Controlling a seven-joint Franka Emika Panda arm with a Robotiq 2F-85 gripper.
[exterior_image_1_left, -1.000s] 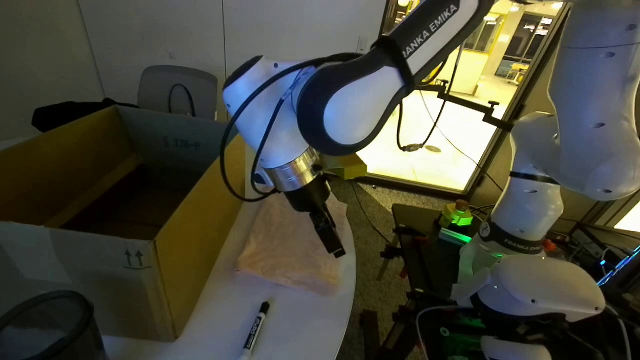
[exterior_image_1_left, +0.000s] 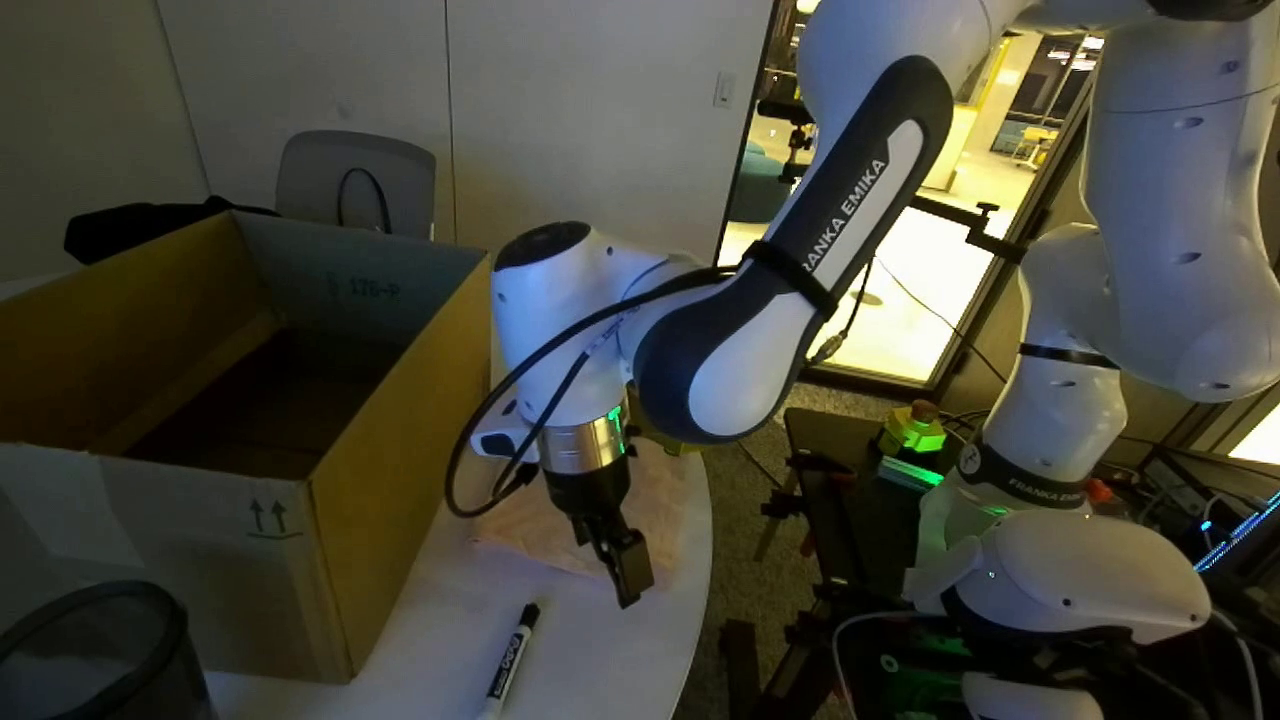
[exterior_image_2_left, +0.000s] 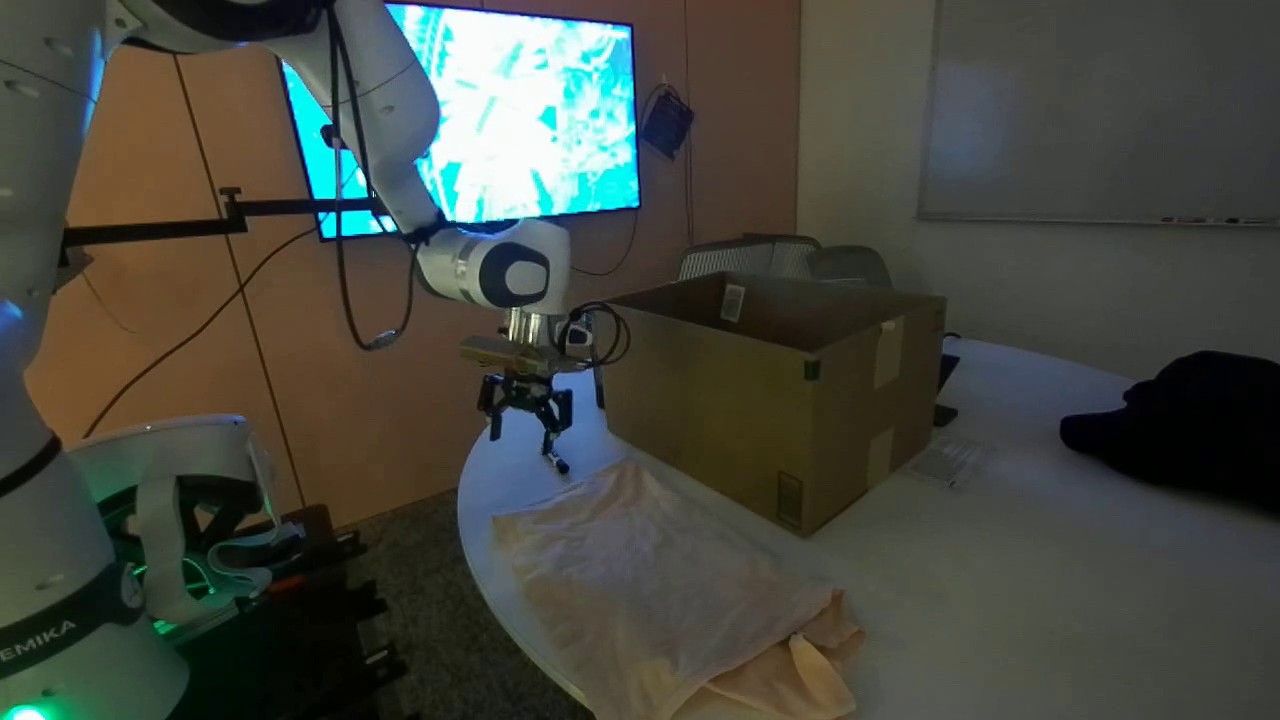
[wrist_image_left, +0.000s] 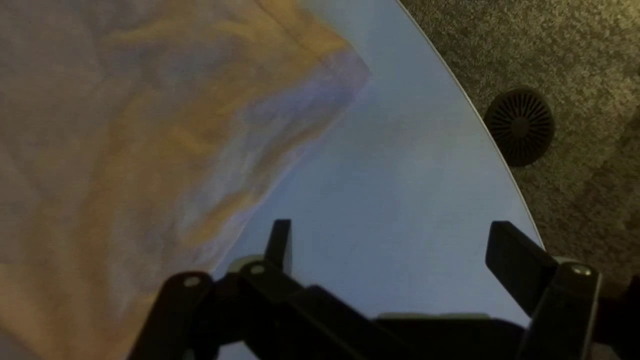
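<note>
My gripper is open in the wrist view, with only bare white tabletop between its fingers. A peach cloth (wrist_image_left: 162, 138) lies spread and wrinkled on the table to the left of it; the left finger (wrist_image_left: 279, 246) stands near the cloth's edge. In exterior view 2 the cloth (exterior_image_2_left: 654, 576) lies in front of the gripper (exterior_image_2_left: 525, 434). A black-and-white marker (exterior_image_1_left: 510, 660) rests on the table in exterior view 1, nearer that camera than my gripper (exterior_image_1_left: 626, 588). Its dark tip end (exterior_image_2_left: 557, 462) shows close to one finger in exterior view 2.
A large open cardboard box (exterior_image_1_left: 402, 444) stands beside the cloth, its inside dark. A mesh bin (exterior_image_1_left: 102, 654) sits at the near left in exterior view 1. The rounded table edge (wrist_image_left: 510, 165) runs close by my right finger.
My gripper has come down and toward the marker's side of the table, and it now points more steeply downward. Cloth, marker and box look unmoved.
</note>
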